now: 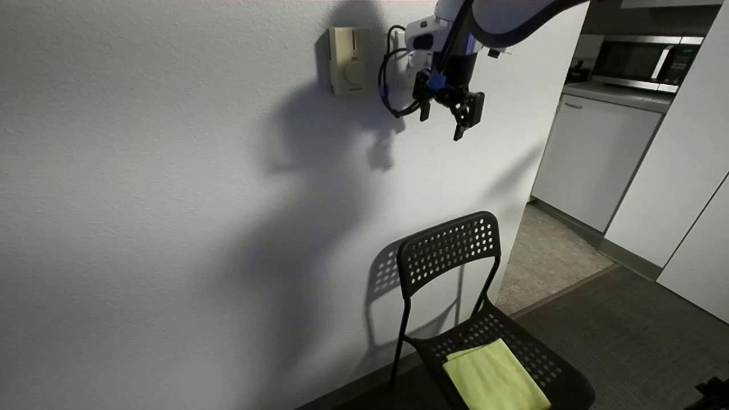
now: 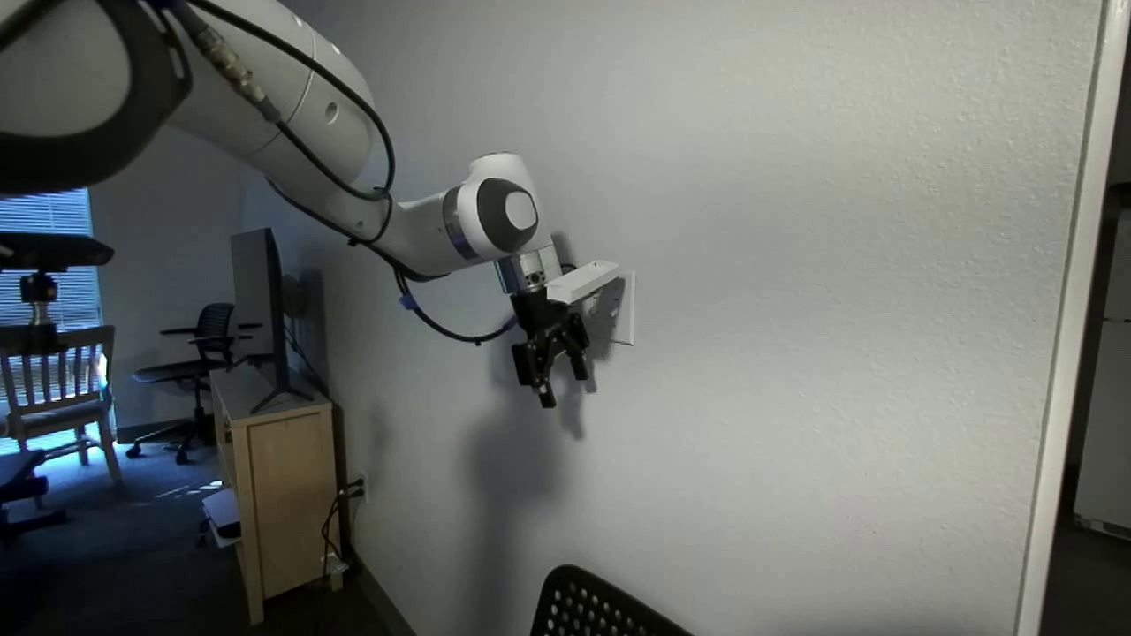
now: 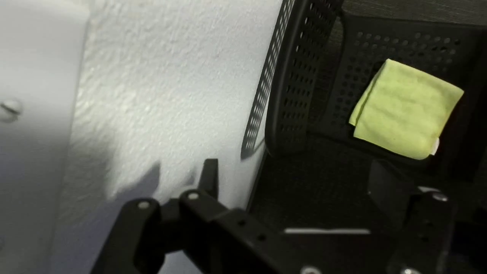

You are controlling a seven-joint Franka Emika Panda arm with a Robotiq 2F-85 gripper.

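Observation:
High by the wall, my gripper [image 1: 441,125] points downward with its fingers spread and nothing between them. In the wrist view its fingers [image 3: 209,177] stand well apart at the bottom of the picture. Behind the gripper, a white switch plate [image 2: 626,307] is fixed to the wall, mostly covered by the arm in exterior view 1. To its left sits a beige thermostat [image 1: 348,61]. Far below, a folded yellow cloth [image 1: 496,379] lies on the seat of a black chair [image 1: 451,249]; the wrist view shows the same cloth [image 3: 408,109] away from the fingers.
The wall [image 1: 171,205] runs close beside the gripper. Below, the chair's backrest stands near that wall. A cabinet [image 2: 292,488] with a monitor [image 2: 260,307] is at the left of exterior view 2. Open air lies between gripper and chair.

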